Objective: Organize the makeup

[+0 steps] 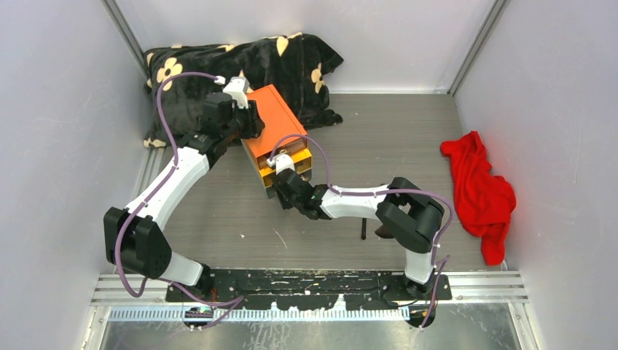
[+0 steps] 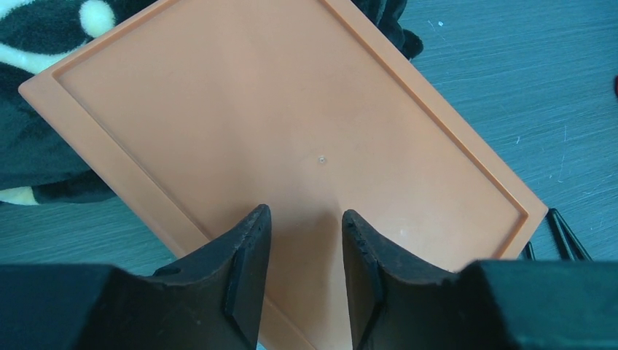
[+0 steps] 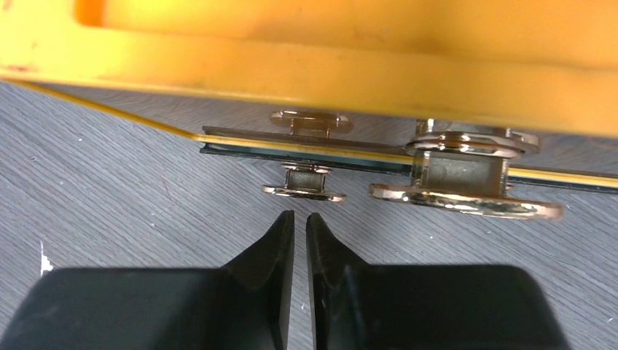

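An orange-topped makeup organizer [image 1: 280, 117] with yellow drawers [image 1: 302, 156] stands angled near the middle back. My left gripper [image 1: 251, 124] is over its lid [image 2: 306, 102], fingers slightly apart, nothing visible between them. My right gripper is at the drawer front, fingertips nearly together just below a small metal knob [image 3: 304, 191]; I see nothing between them. A larger metal knob [image 3: 466, 200] sits to the right in the right wrist view, below the yellow drawer edge [image 3: 306, 73].
A dark flowered cushion [image 1: 197, 80] lies behind the organizer. A red cloth [image 1: 477, 189] lies at the right. Dark slim items [image 1: 364, 227] lie on the table right of centre, partly under the right arm. Front left of the table is clear.
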